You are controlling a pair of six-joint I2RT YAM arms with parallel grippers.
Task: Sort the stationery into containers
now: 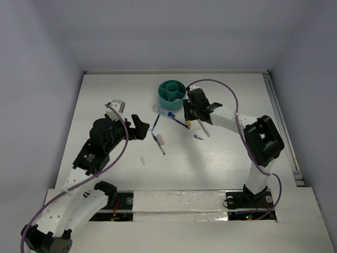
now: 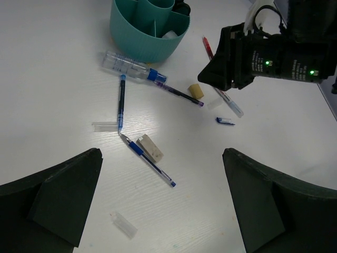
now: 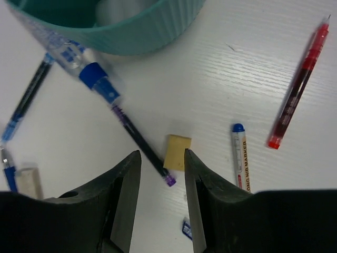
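Observation:
A teal divided holder (image 1: 171, 92) stands at the back, with a clear bottle (image 2: 124, 65) beside it. Several pens lie loose, among them a red pen (image 3: 298, 84), a dark purple pen (image 3: 138, 138) and a blue pen (image 2: 149, 161). A marker (image 3: 241, 155), a yellow block (image 3: 178, 152) and a pale eraser (image 2: 150, 148) lie among them. My right gripper (image 1: 187, 112) is over the yellow block, fingers apart and empty. My left gripper (image 1: 131, 126) hangs open at the left, above the table, with nothing between its fingers.
A small clear piece (image 2: 124, 225) lies toward the front, and a short blue item (image 2: 225, 121) to the right. The table's front middle and far left are mostly clear. Walls surround the table at the back and sides.

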